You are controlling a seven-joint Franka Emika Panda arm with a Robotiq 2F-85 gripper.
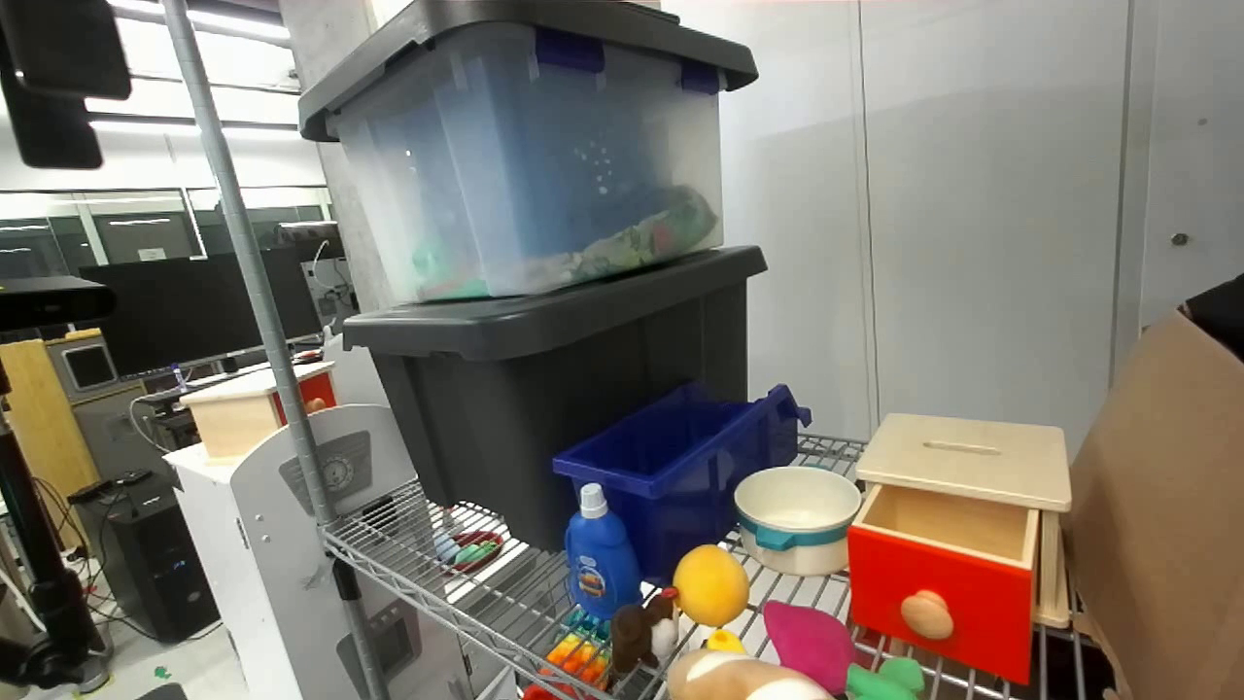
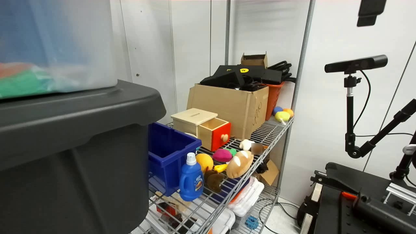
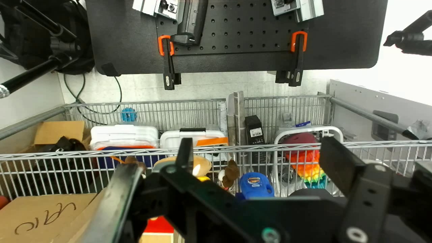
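In the wrist view my gripper is open, its two dark fingers wide apart with nothing held between them. Below the gap shows the blue detergent bottle [image 3: 254, 183] on the wire shelf. Exterior view 1 has this bottle [image 1: 601, 566] upright beside a blue bin [image 1: 700, 467]. A cream pot [image 1: 799, 513] with a teal band stands right of the bin. Farther right, a wooden box [image 1: 968, 449] has its red-fronted drawer [image 1: 875, 583] pulled out; the drawer looks empty from above. Neither exterior view clearly shows the gripper.
Several soft toys, among them a yellow-orange ball [image 1: 711, 585] and a magenta toy [image 1: 808, 646], crowd the shelf front. Tall stacked bins [image 1: 548, 397] and a cardboard box [image 2: 228, 105] flank the area. A black table [image 3: 239, 62] lies beyond the shelf edge.
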